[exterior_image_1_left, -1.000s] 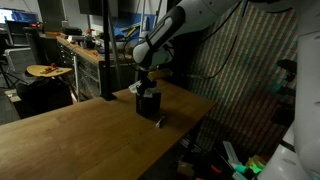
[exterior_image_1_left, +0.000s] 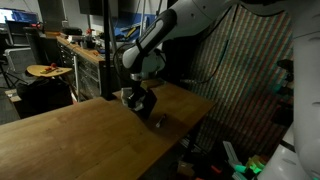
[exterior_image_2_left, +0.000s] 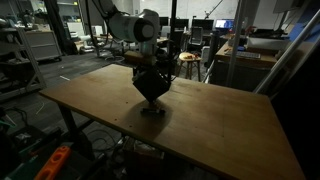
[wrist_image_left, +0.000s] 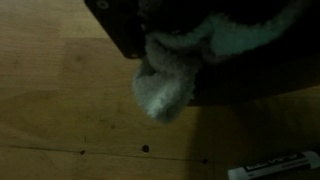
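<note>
A black box (exterior_image_2_left: 149, 84) hangs tilted above the table, one corner pointing down. At its upper side is my gripper (exterior_image_2_left: 154, 69), which appears shut on the box; its dark fingers blend into it. In exterior view 1 the box (exterior_image_1_left: 138, 102) is a dark shape near the table's far edge. From the wrist, a pale greenish fluffy cloth (wrist_image_left: 163, 85) shows against the dark box, one end hanging out over the wood. A white marker (wrist_image_left: 273, 166) with a black label lies on the tabletop at the lower right.
The wooden table (exterior_image_1_left: 70, 140) is broad and bare on the left in exterior view 1. Chairs and desks stand behind the table. Another table with a monitor (exterior_image_2_left: 224, 24) is in the background.
One second ago the black box stood upright on the table with something white at its top. It has since been tipped over. Over the last second the box has tilted.
</note>
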